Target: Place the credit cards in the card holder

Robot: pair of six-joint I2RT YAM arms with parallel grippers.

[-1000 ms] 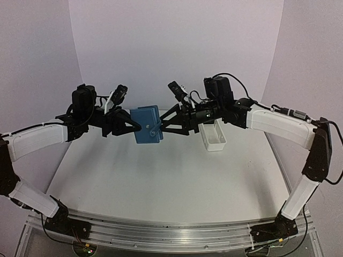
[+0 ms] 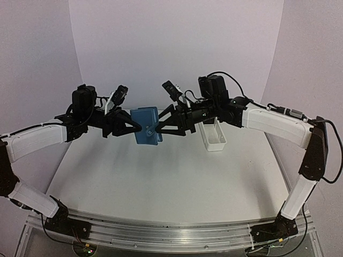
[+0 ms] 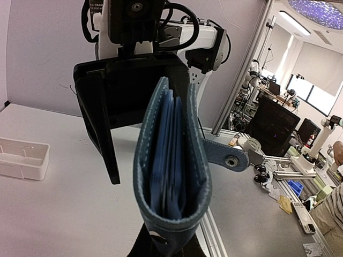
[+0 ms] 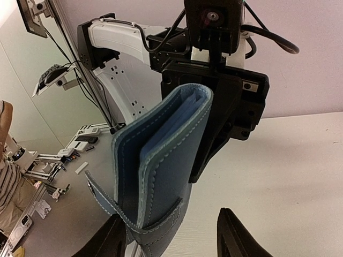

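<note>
A blue leather card holder [image 2: 144,124] hangs upright between both grippers above the table. My left gripper [image 2: 136,128] is shut on it. In the left wrist view its top opening shows blue inner slots or cards [image 3: 169,155], and a snap strap [image 3: 225,155] sticks out to the side. My right gripper [image 2: 163,122] is part open at the holder's strap side; in the right wrist view its two fingertips stand apart at the bottom, one just beside the strap. I cannot make out separate credit cards.
A white plastic box [image 2: 214,142] sits on the right of the white table, behind my right arm. The rest of the tabletop is clear. A metal rail runs along the front edge.
My right gripper has moved slightly left, closer onto the card holder. The holder and my left gripper are nearly still.
</note>
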